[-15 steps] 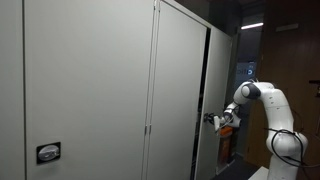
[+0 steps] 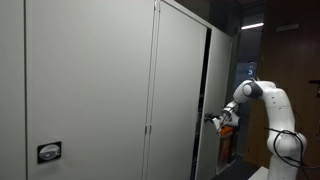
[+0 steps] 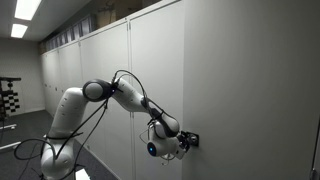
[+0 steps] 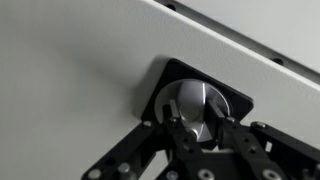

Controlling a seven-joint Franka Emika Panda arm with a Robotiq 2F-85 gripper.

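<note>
A round silver handle [image 4: 232,99] in a black square plate [image 4: 176,72] is set into a pale grey cabinet door [image 4: 75,75]. My gripper reaches into the handle, its fingers shut on the raised metal grip across the middle. The lower part of the handle is hidden behind the fingers. From exterior view 2, the gripper [image 3: 185,147] is up against the dark handle plate [image 3: 195,140]. In exterior view 1 the gripper [image 2: 212,121] is small and far off, at the door panel [image 2: 217,75] on the right.
A dark upright gap [image 2: 201,105] runs beside that panel in exterior view 1. Another cabinet door [image 2: 85,80], with its own handle [image 2: 49,152], fills the left. An orange object [image 2: 226,132] shows behind the arm. Open floor [image 3: 28,132] lies left of the arm.
</note>
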